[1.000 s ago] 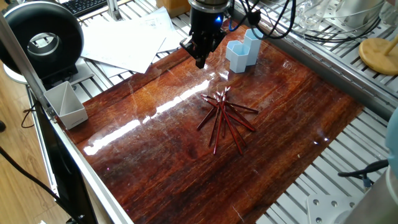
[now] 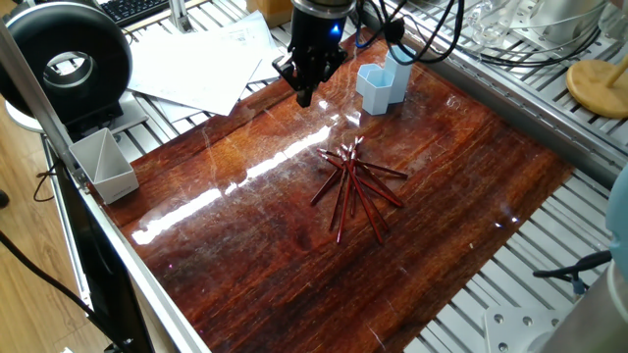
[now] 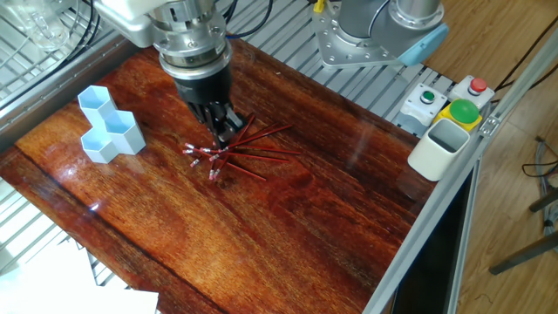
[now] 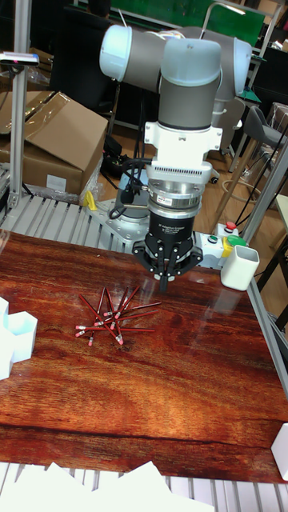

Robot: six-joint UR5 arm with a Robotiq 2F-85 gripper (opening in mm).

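Note:
A loose, crossing pile of dark red pencils (image 2: 355, 196) lies on the wooden tabletop, its pale ends bunched at one side; exterior view 2 also shows these pencils (image 3: 261, 155). Raised above the table, my gripper (image 2: 305, 98) is apart from the pile. Its fingertips appear together in a single narrow tip, and nothing shows between them. In exterior view 3 the gripper (image 4: 163, 286) hangs to the right of the pencils (image 4: 115, 318). From exterior view 2, the gripper (image 3: 227, 138) overlaps part of the pile and hides some of it.
A pale blue holder of joined hexagonal cells (image 3: 110, 131) stands on the table, empty as far as shows. At one table edge is a white cup (image 3: 436, 150), with stop buttons (image 3: 465, 111) close by. White papers (image 2: 186, 69) lie beyond another edge. Much of the tabletop is clear.
In exterior view 1 the gripper has drifted a little to the left and slightly upward, still raised. The pencils and holder have stayed put.

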